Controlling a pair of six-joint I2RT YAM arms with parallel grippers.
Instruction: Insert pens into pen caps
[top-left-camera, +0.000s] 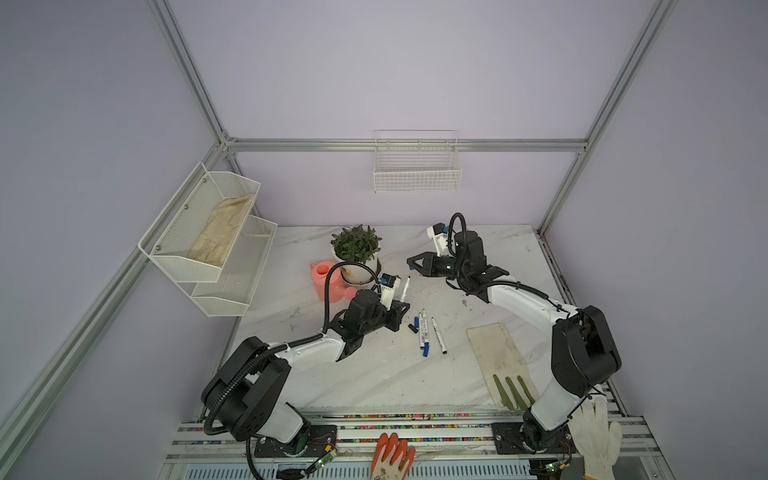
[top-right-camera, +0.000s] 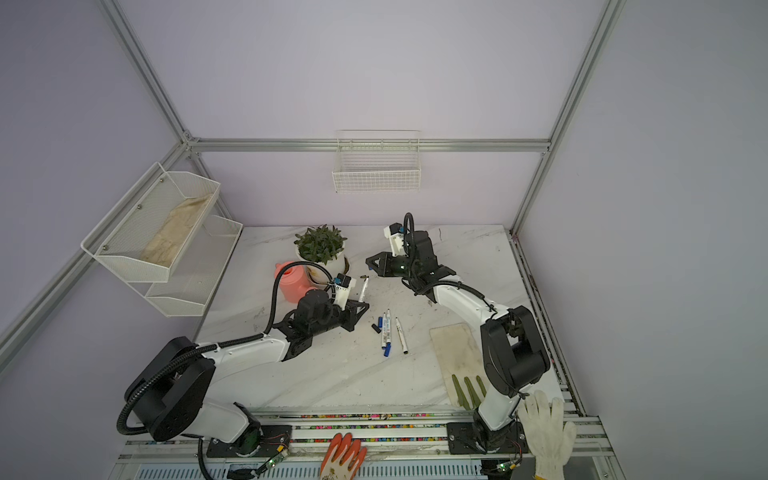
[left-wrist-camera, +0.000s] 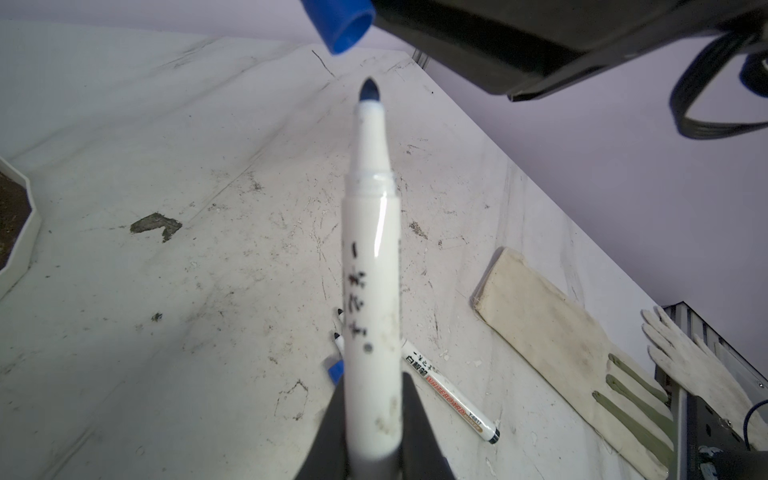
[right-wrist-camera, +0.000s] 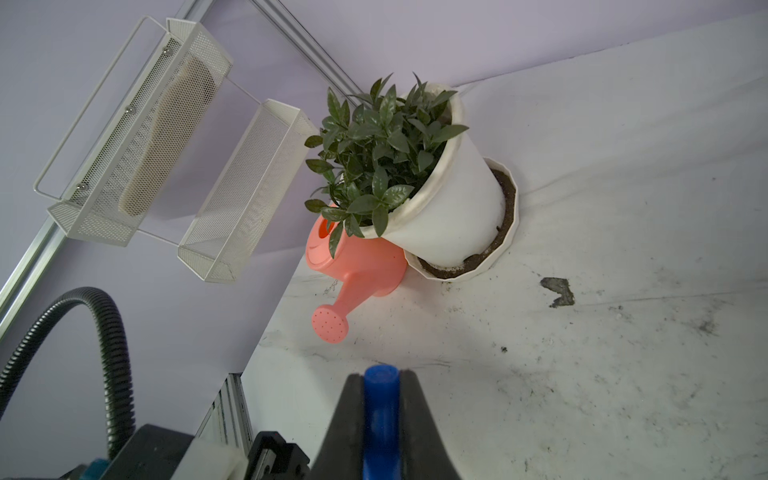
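An uncapped white marker (left-wrist-camera: 372, 280) points tip-up from my left gripper (top-left-camera: 405, 308), which is shut on its lower end. Above that dark tip hangs a blue pen cap (left-wrist-camera: 342, 24), its open end facing down and apart from the tip. My right gripper is shut on this cap; in the right wrist view the blue cap (right-wrist-camera: 381, 400) stands between its fingers. On the table below lie several more pens (top-left-camera: 424, 329) and, beside them, a dark cap (top-left-camera: 413, 328) and a blue cap (top-left-camera: 416, 321).
A potted plant (right-wrist-camera: 456, 200) and a pink watering can (right-wrist-camera: 360, 260) stand at the back left, close to my left arm. A beige glove (top-left-camera: 500, 360) lies at the right. The front left of the table is clear.
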